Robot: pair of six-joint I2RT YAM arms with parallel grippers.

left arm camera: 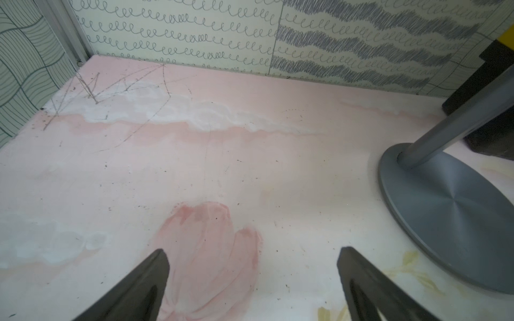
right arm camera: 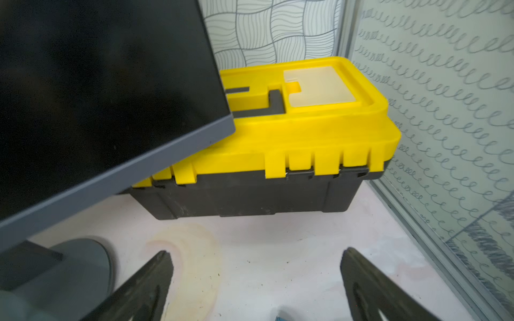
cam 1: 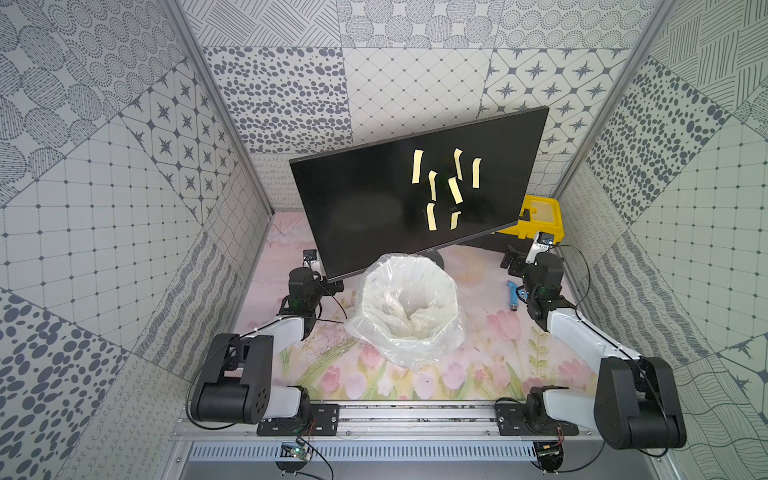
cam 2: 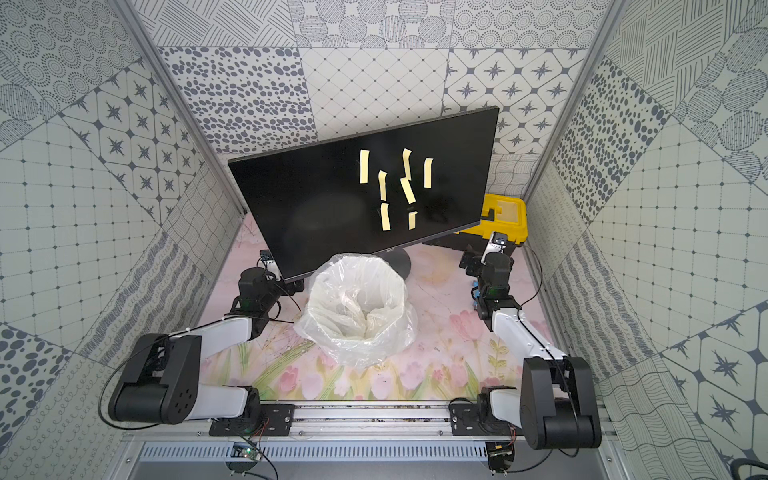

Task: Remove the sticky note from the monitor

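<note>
A large black monitor (cam 1: 360, 200) stands tilted at the back of the table. Several pale yellow sticky notes (cam 1: 417, 166) are stuck on its screen, mostly right of the middle; the lowest right one (cam 2: 413, 220) is shorter. My left gripper is open and empty, low by the monitor's lower left corner. On the other side, my right gripper is also open with nothing between its fingers, facing a toolbox and below the monitor's lower right corner. Both grippers are well away from the notes. Neither wrist view shows a note.
A bin lined with a clear plastic bag (cam 1: 369, 320) stands between the arms, before the monitor. The yellow and black toolbox (right arm camera: 299, 133) sits at the back right. A blue object (cam 1: 513, 294) lies near the right gripper. The monitor's round base (left arm camera: 449, 208) rests on the table.
</note>
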